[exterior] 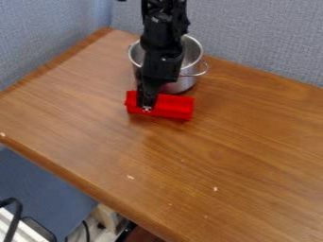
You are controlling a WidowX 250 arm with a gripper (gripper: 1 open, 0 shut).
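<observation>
A red bar-shaped object [175,107] lies across the wooden table [113,151], in front of a steel pot [190,61] with a side handle. My black gripper [146,102] hangs down over the left part of the red object, hiding some of the pot behind it. The fingertips are at the red object's front face or just over it; whether they touch it is unclear, and their spacing is hard to make out.
Padded grey walls stand behind and at the left. The right and front of the table are bare. Cables and white hardware lie below the table's left edge.
</observation>
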